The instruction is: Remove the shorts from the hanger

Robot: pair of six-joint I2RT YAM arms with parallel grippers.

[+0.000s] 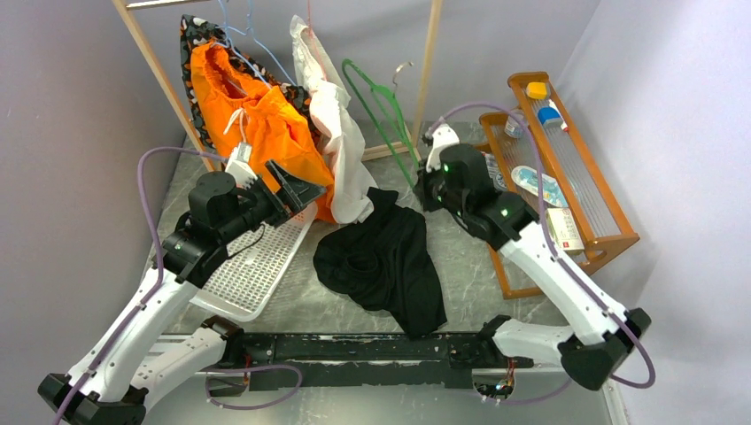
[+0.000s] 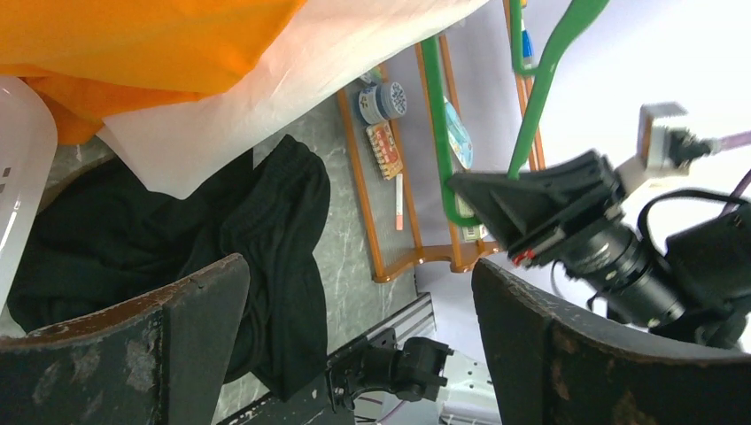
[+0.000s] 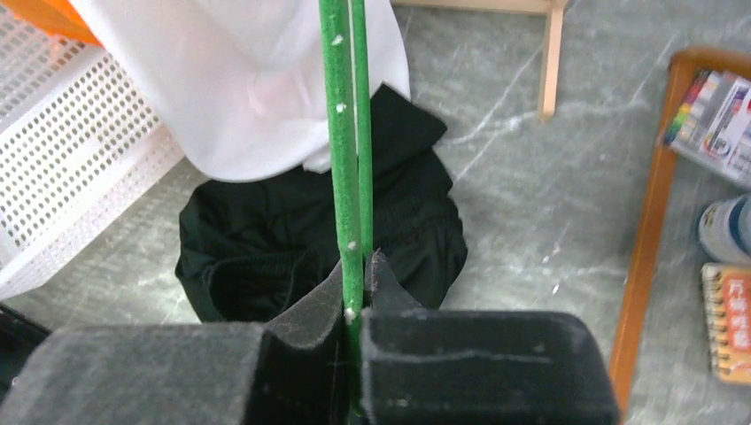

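Observation:
Black shorts (image 1: 376, 266) lie heaped on the grey floor, apart from the green hanger (image 1: 386, 115), as the top and right wrist views show. My right gripper (image 1: 423, 184) is shut on the end of that hanger (image 3: 345, 195), holding it raised. My left gripper (image 1: 292, 195) hovers open by the hanging orange garment (image 1: 257, 133), nothing between its fingers; in the left wrist view its fingers (image 2: 133, 363) frame the black cloth below.
More garments, including a white one (image 1: 332, 115), hang on a wooden rack (image 1: 152, 62). A white perforated basket (image 1: 230, 292) is at left, a wooden shelf (image 1: 611, 243) with small items at right. Some bare floor shows around the shorts.

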